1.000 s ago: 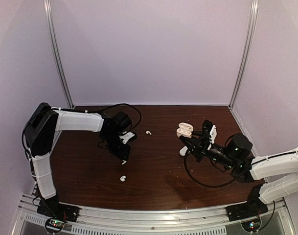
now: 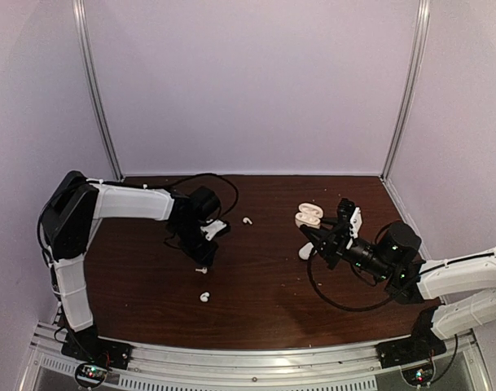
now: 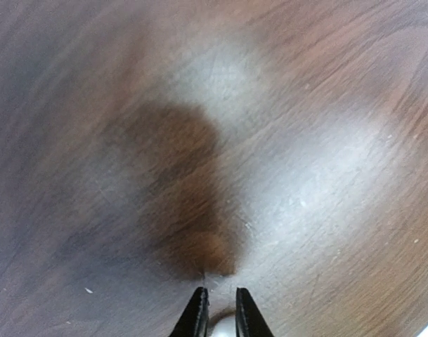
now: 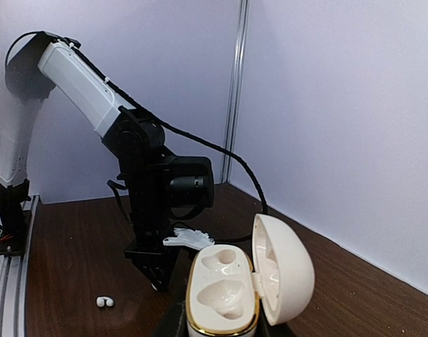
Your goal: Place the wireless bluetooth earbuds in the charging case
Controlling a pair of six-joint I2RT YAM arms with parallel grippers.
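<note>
My left gripper (image 2: 204, 259) is low over the table at a small white earbud (image 2: 201, 270); in the left wrist view its dark fingertips (image 3: 196, 309) stand a little apart, with a white piece (image 3: 223, 326) between or just beneath them, partly out of frame. My right gripper (image 2: 321, 236) is shut on the open white charging case (image 4: 221, 295), held upright with two empty hollows showing and the lid (image 4: 284, 270) raised. Another earbud (image 2: 247, 221) lies behind the left gripper, and another white piece (image 2: 204, 296) lies toward the front, also seen in the right wrist view (image 4: 105, 301).
A white object (image 2: 306, 252) lies under the right gripper. Black cables loop by both arms. Walls enclose the dark wooden table (image 2: 256, 309); its middle is clear.
The left gripper has shifted very slightly, and the earbud beneath it now shows a little differently. The right arm and case are almost unchanged.
</note>
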